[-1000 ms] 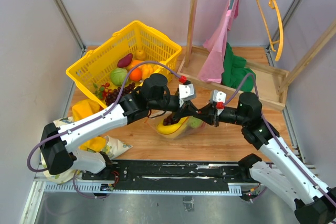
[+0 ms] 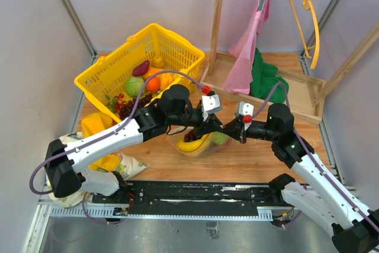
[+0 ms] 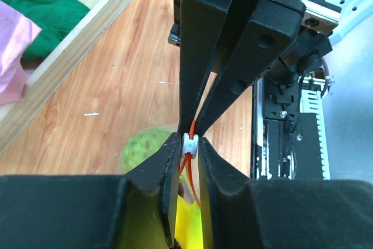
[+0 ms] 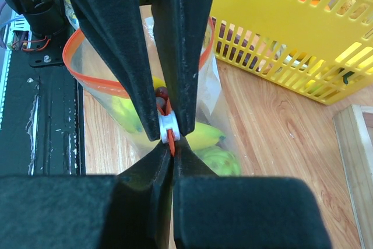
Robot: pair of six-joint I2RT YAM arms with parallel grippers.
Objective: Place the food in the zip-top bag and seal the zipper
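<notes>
The clear zip top bag [image 2: 198, 149] holds a banana [image 2: 190, 145], dark grapes and a green item [image 4: 217, 161] on the table beneath both grippers. My left gripper [image 2: 217, 126] and right gripper [image 2: 231, 128] meet over the bag's orange-rimmed opening. In both wrist views a white zipper slider [image 3: 190, 145] on the orange zipper sits between the meeting fingertips. The left gripper is shut on the slider. The right gripper is shut; its fingertips adjoin the slider and zipper strip, and whether they grip either is unclear.
A yellow basket [image 2: 95, 81] of fruit and vegetables stands at back left. A wooden rack [image 2: 311, 102] with pink and green cloths and a yellow hanger is at back right. Cloths [image 2: 98, 124] lie at left. The table's front right is clear.
</notes>
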